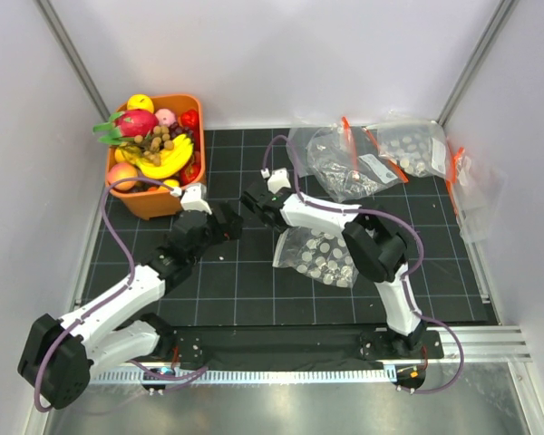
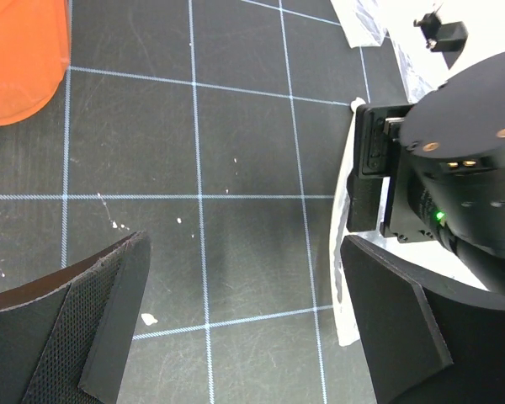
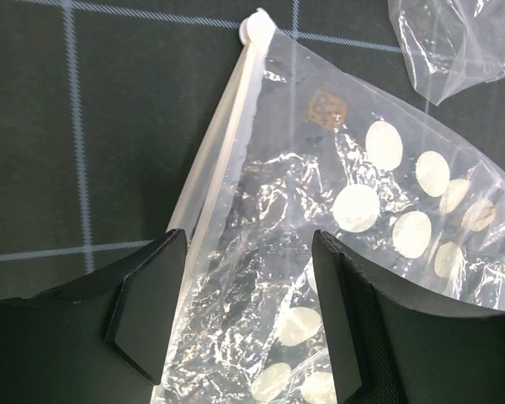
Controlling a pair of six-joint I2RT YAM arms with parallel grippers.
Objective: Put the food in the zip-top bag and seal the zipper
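Note:
A clear zip top bag with white dots lies flat on the dark mat. In the right wrist view its zipper edge runs up to a white slider. Over that edge my right gripper stands open, the bag showing between its fingers and nothing gripped. Fruit and vegetables, the food, fill an orange bin at the back left; a banana bunch and a dragon fruit are on top. My left gripper is open over bare mat, just right of the bin.
More clear bags, one with an orange zipper and a dotted one, lie at the back right. Another bag leans on the right wall. The mat's front left area is free. The two grippers are close together.

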